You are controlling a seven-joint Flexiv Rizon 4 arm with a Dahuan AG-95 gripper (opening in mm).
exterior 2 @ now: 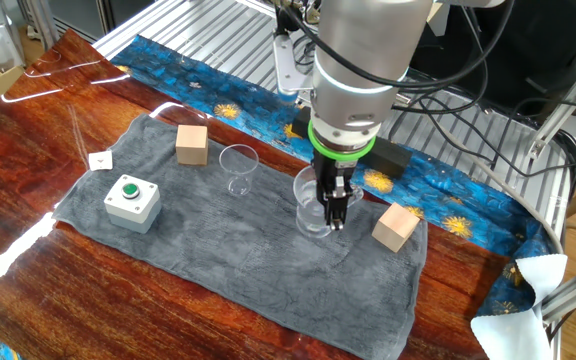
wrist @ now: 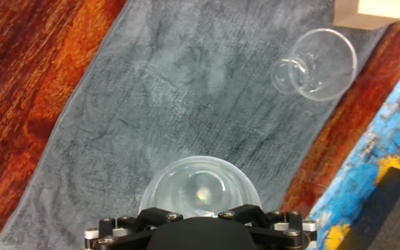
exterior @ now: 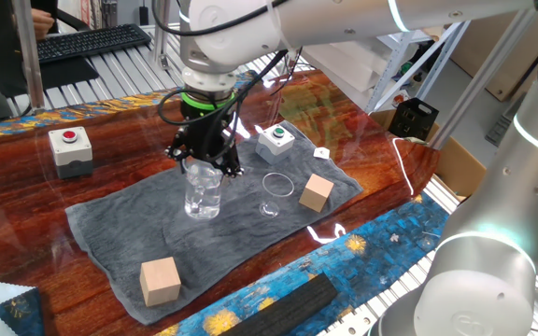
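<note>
A clear cup-like vessel (exterior: 203,198), looking like a jug with some clear liquid in it, is held upright in my gripper over the grey towel (exterior: 124,219). My gripper (exterior: 205,170) points down at its rim, with its black fingers close against the upper part. In exterior view 2 the gripper (exterior 2: 336,222) covers part of the vessel (exterior 2: 311,217). The wrist view shows the vessel's round rim (wrist: 200,161) between the finger linkages; the fingertips are hidden. An empty clear glass (exterior 2: 238,172) stands apart on the towel.
One wooden block (exterior: 316,192) lies near the glass, another wooden block (exterior: 160,281) at the towel's near end. A green-button box (exterior 2: 133,203) sits on the towel, a red-button box (exterior: 71,152) off it. The towel's middle is bare.
</note>
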